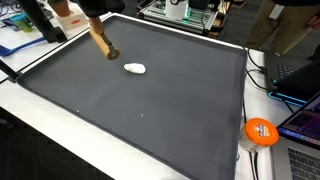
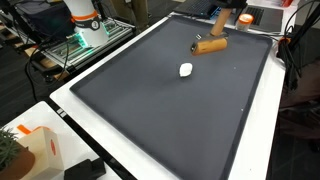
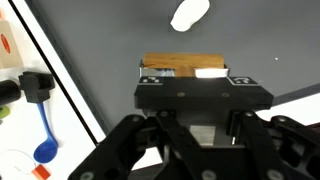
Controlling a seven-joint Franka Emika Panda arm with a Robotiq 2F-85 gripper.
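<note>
A brown wooden-looking piece (image 1: 104,40) hangs below my dark gripper (image 1: 94,10), near the far left of the grey mat. In the second exterior view its lower part, a rounded brown bar (image 2: 209,45), lies roughly level, with an upright brown part (image 2: 221,21) above it. From the wrist, the brown piece (image 3: 183,60) shows just beyond the gripper, which is shut on it; the exact contact is hidden by the dark housing. A small white oval object (image 1: 135,68) lies on the mat, apart from the brown piece.
The grey mat (image 2: 160,105) is otherwise clear over its middle and front. An orange-lidded container (image 1: 259,133) stands beyond its right edge in the first exterior view. Cables and a blue spoon-like item (image 3: 46,150) lie off the mat's edge.
</note>
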